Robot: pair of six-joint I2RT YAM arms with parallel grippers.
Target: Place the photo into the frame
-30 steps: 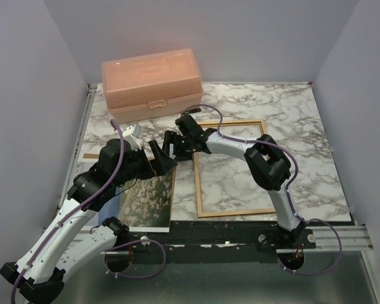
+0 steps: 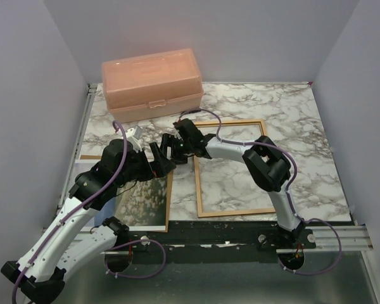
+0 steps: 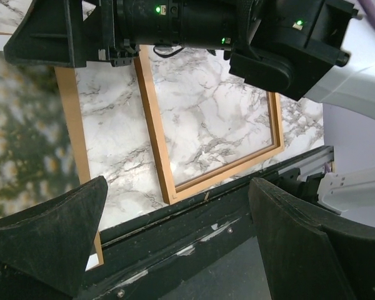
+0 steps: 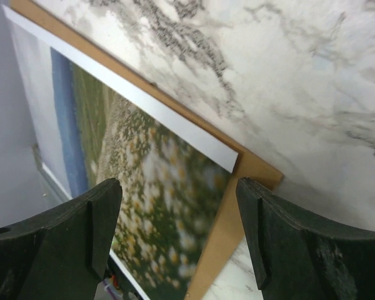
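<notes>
The photo (image 2: 144,201), a landscape with a white border, lies flat at the left of the table on a tan board (image 2: 170,196) that shows along its edges. To its right is the empty wooden frame (image 2: 198,190). My left gripper (image 2: 159,159) hangs open above the photo's right side, its fingers wide apart in the left wrist view. My right gripper is open over the photo's corner; the board's corner (image 4: 262,170) comes close to its right finger (image 4: 262,225), and I cannot tell if they touch. Both grippers are close together in the top view.
A closed pink-orange case (image 2: 152,85) stands at the back left. A small dark object (image 2: 191,111) lies in front of it. The marble tabletop (image 2: 304,152) is clear at the right. Purple cables run along both arms.
The photo and its board have shifted slightly left. My right gripper has moved a little left too, while the left arm looks almost still.
</notes>
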